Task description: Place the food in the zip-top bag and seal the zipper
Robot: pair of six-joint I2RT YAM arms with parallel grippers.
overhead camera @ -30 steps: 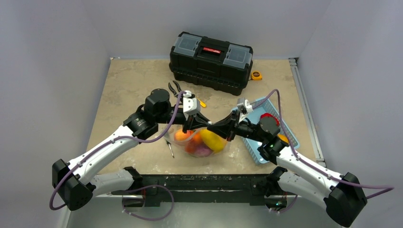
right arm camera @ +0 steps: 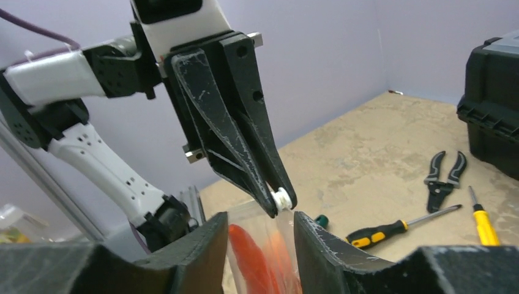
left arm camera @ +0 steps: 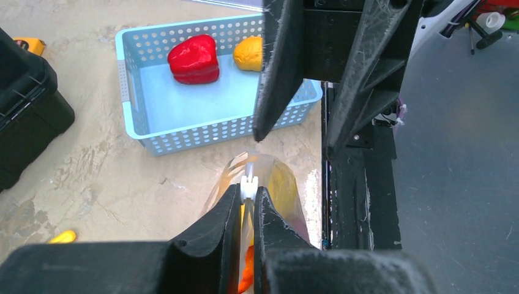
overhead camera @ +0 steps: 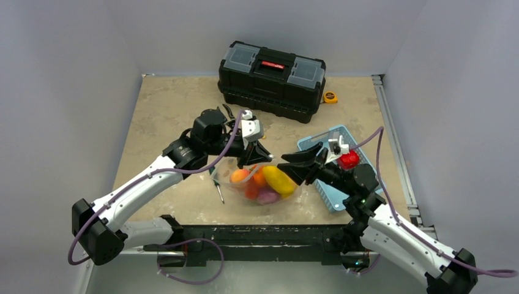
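Note:
The clear zip top bag [overhead camera: 232, 183] sits on the table at center, holding an orange [overhead camera: 239, 176], a yellow food item [overhead camera: 278, 180] and a purple one [overhead camera: 267, 196]. My left gripper is shut on the small white zipper slider [left arm camera: 249, 185] at the bag's top. Just to the right, my right gripper [overhead camera: 282, 162] stands with its fingers spread, nothing seen held. In the right wrist view, its fingers [right arm camera: 212, 248] frame the nearer part of the bag, with the left gripper beyond. How far the zipper is closed cannot be told.
A blue basket [left arm camera: 142, 144] on the right holds a red pepper [left arm camera: 194, 59] and a yellow item [left arm camera: 248, 54]. The black toolbox [overhead camera: 271, 79] stands at the back. Pliers [right arm camera: 442, 182] and screwdrivers [right arm camera: 382, 233] lie on the table.
My right gripper has opened and drawn slightly right, away from the left gripper's tips. The left gripper and the bag's contents have shifted a little to the right.

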